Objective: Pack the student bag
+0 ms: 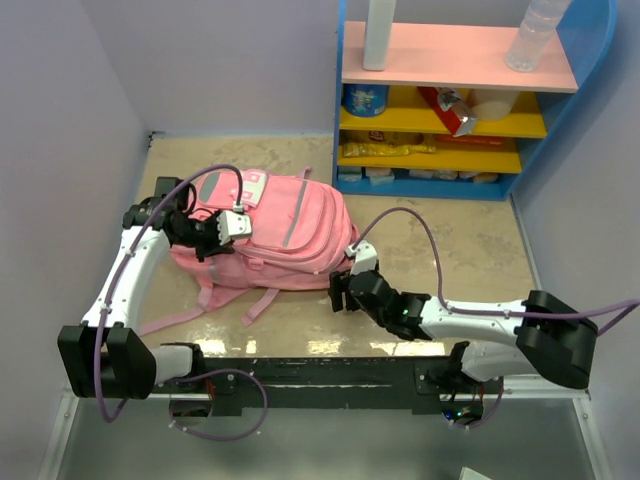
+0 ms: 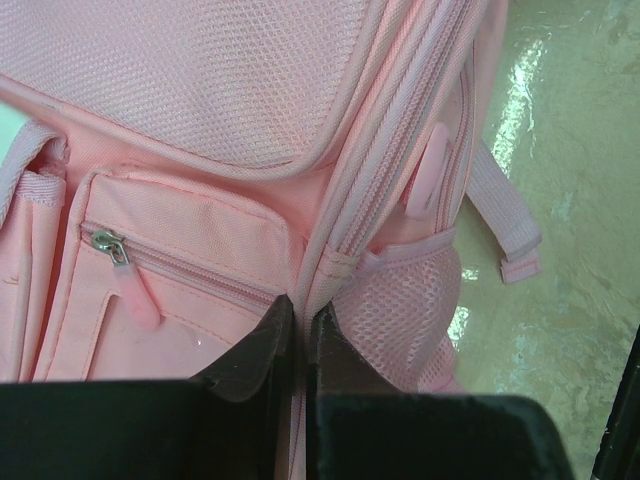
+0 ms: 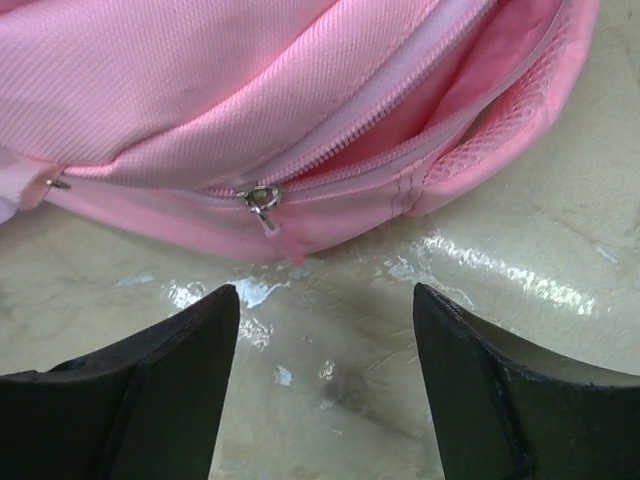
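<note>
A pink student bag (image 1: 290,220) lies on its side on the table at the left, its straps spread toward the front edge. In the left wrist view my left gripper is shut on a fold of the bag's fabric beside the zipper seam. At the bag's right end, my right gripper (image 1: 343,292) has its fingers apart. In the right wrist view, bare table shows between those fingers, and a zipper pull (image 3: 270,215) hangs just beyond the fingertips. The zipper near that pull is partly open, with a red-pink lining showing.
At the back right stands a blue shelf (image 1: 590,50) with packets, a blue can (image 1: 365,99) and a red box (image 1: 448,110). A clear bottle (image 1: 537,35) is on its top. Bare table (image 1: 460,230) lies in front of the shelf.
</note>
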